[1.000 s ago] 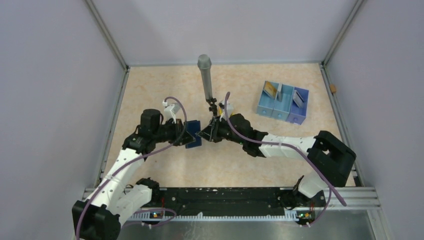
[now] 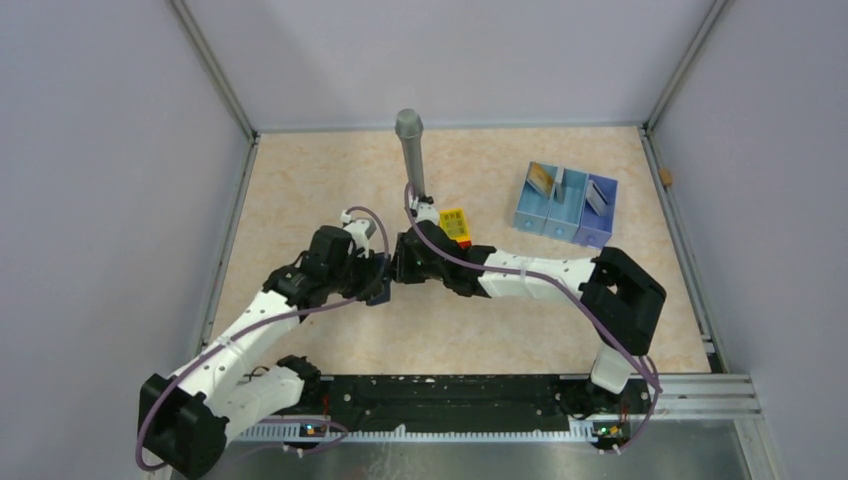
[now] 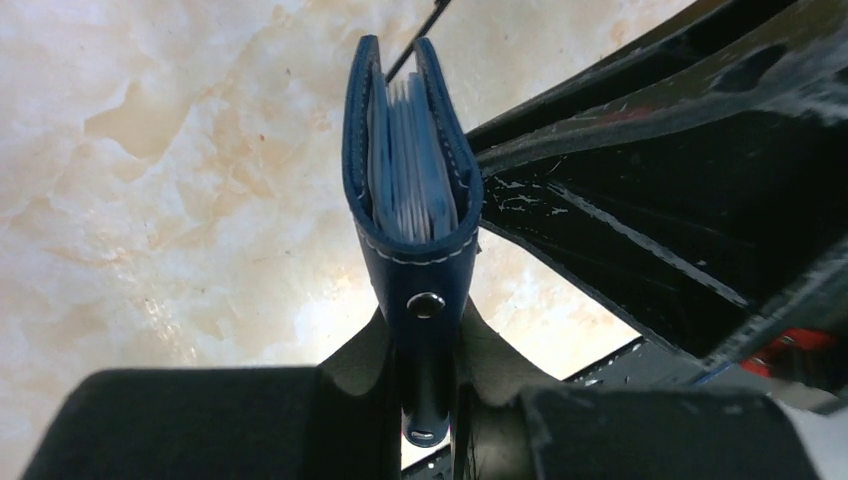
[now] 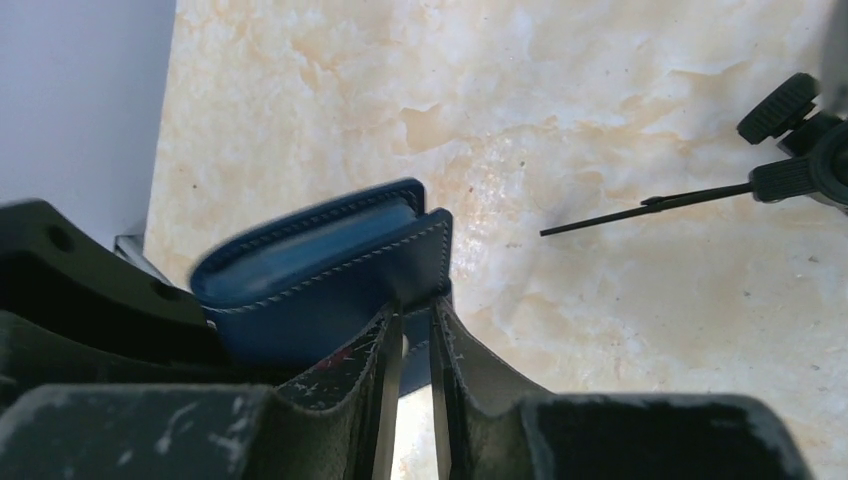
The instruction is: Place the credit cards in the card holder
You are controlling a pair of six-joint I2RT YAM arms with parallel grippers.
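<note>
The dark blue card holder is in the air left of the table's centre. My left gripper is shut on its narrow end, where a strap with a metal snap runs between the fingers. Its open top faces the left wrist view, and pale card edges show inside. From the right, my right gripper meets the holder's side, its fingers nearly closed with the edge of the holder between them. How deep they grip is hard to tell.
A three-part blue and purple tray with cards in its compartments stands at the back right. A grey stand rises behind the grippers, and its thin black rod points close by. A yellow object lies beyond the right gripper.
The right gripper has moved left toward the holder. The left gripper and holder have shifted slightly, with less of the holder showing from above now. More of the yellow object is uncovered.
</note>
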